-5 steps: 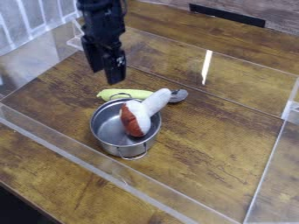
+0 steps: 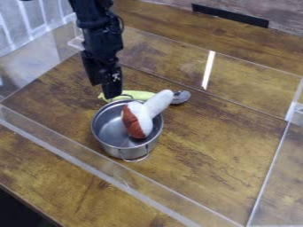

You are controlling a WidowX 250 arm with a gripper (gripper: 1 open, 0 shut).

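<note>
My black gripper (image 2: pixel 109 87) hangs over the table at the upper left, open, with nothing seen between its fingers. It is just above and left of a metal pot (image 2: pixel 112 133), near the left end of a pale yellow-green object (image 2: pixel 140 94). In the pot rests a white and red-brown item (image 2: pixel 133 123), tilted up past the rim. A small grey utensil-like piece (image 2: pixel 180 96) lies to the right of the yellow-green one.
The wooden table (image 2: pixel 213 168) is mostly clear on the right and at the front. Transparent barriers (image 2: pixel 271 177) run along the sides and back.
My gripper has come down and slightly toward the front, closer to the pot and the yellow-green object. The objects on the table look unmoved.
</note>
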